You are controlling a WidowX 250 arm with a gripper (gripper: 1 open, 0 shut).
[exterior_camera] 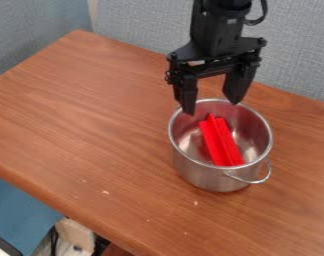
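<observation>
My black gripper (210, 100) hangs open above a steel pot (192, 170) near the right side of the table, its two fingers apart over the back of the pot's rim. Inside the pot lie red bar-shaped objects (221, 142), tilted along its middle, with nothing of them between my fingers. The pot has a wire handle at its front right.
The wooden table (85, 120) is bare to the left and in front. A grey padded wall (138, 25) runs behind it. Past the table's lower left edge are a blue surface and some unclear items.
</observation>
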